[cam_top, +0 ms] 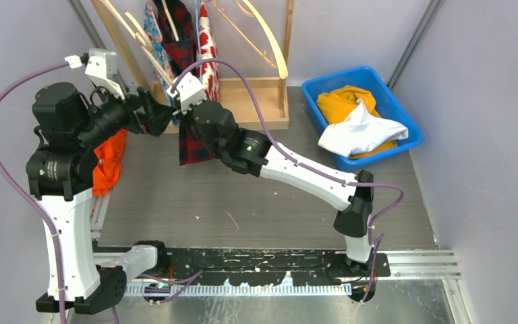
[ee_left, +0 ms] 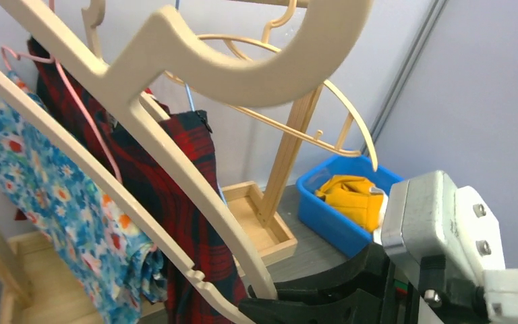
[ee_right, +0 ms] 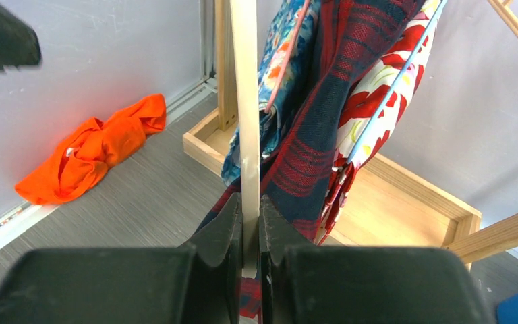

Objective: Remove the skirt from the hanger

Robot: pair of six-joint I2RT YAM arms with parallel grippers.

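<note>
A wooden hanger (ee_left: 165,152) fills the left wrist view, bare along the stretch that shows. My right gripper is shut on this pale bar, at the bottom centre of its view. My left gripper (cam_top: 158,111) stands open just left of it in the top view; its tip also shows at the top left of the right wrist view. Behind hang a dark red plaid garment (ee_right: 324,135), a blue floral one (ee_left: 54,196) and a red-and-white floral one (cam_top: 208,47) on the rack. Which of them is the skirt I cannot tell.
The wooden rack's tray (cam_top: 256,101) stands at the back. A blue bin (cam_top: 405,138) with yellow and white cloth is at the right. An orange cloth (ee_right: 91,155) lies by the left wall. The floor in front is clear.
</note>
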